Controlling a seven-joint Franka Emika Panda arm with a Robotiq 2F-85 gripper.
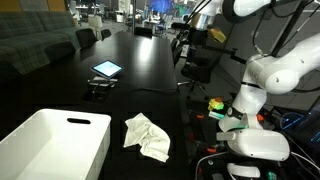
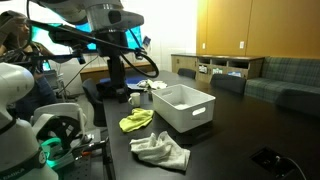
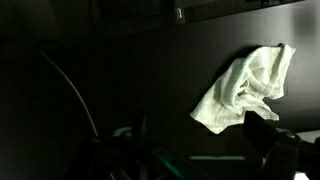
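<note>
A crumpled white cloth lies flat on the dark table, beside a white bin. From exterior view 2, the same cloth is in front of the bin, apart from it. My gripper is above the table with its fingers apart and nothing between them. In the wrist view the cloth shows to the right of centre, near the right finger and above it. A yellow cloth rests near the table edge in exterior view 2.
A tablet-like object with a bright screen and dark items lie farther along the table. A white mug stands behind the yellow cloth. A thin cable runs at the wrist view's left. Much of the tabletop is bare.
</note>
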